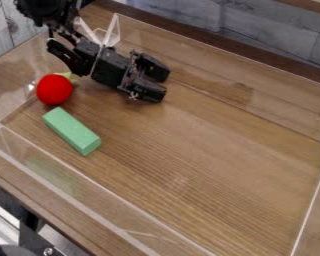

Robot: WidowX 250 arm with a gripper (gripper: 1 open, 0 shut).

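A red ball sits on the wooden table near the left edge. Below it lies a green block, tilted diagonally. My black arm reaches in from the upper left and spreads over the table to the right of the ball. Its gripper end is dark, and its two fingers are parted by a small gap.
The table's left edge runs down the left side of the view. The middle, right and front of the wooden surface are clear.
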